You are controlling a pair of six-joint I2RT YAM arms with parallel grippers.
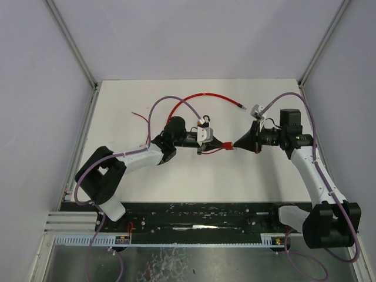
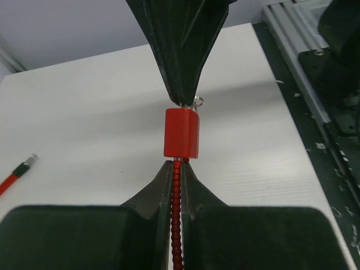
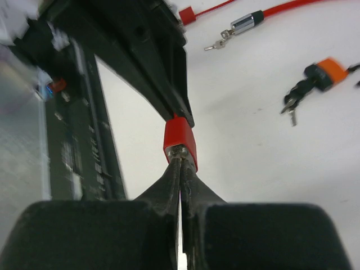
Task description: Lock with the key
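Note:
A red padlock with a red cable hangs between my two grippers at the middle of the table. My left gripper is shut on its cable end from the left, the beaded red cable running down between the fingers. My right gripper meets the lock's silver end from the right, shut, its tips at the key side; the key itself is mostly hidden, with a small ring showing in the left wrist view.
On the white table lie a long red cable lock, an orange-and-black padlock with keys and other red lock pieces. The near part of the table is clear.

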